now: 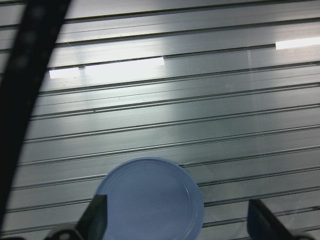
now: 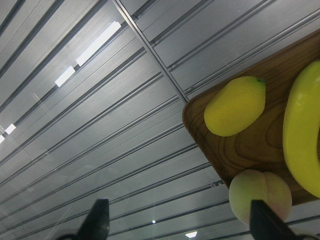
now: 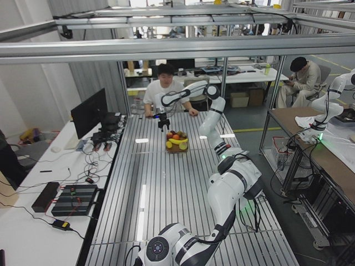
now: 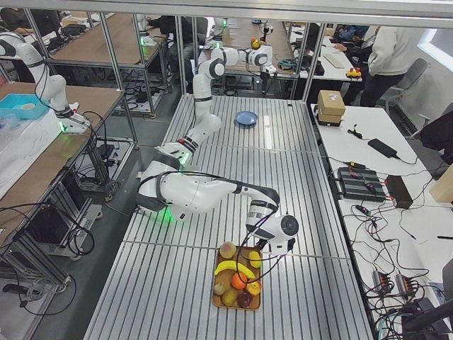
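A wooden tray (image 4: 221, 301) of fruit sits on the slatted metal table: a yellow banana (image 2: 305, 130), a lemon (image 2: 235, 105), a peach (image 2: 260, 195) and several other fruits. My right gripper hangs above and beside it, open, with nothing between its fingertips; in the camera left view this dark gripper (image 3: 163, 126) is just left of and above the tray. A round blue plate (image 4: 245, 117) lies toward the other end of the table. My left gripper is open above the plate (image 1: 150, 200), holding nothing.
A person (image 3: 166, 94) sits at the table's end behind the tray. White side desks carry a monitor (image 3: 89, 113), black boxes and cables. A neighbouring bench (image 3: 288, 119) with another arm stands opposite. The table's middle is largely bare.
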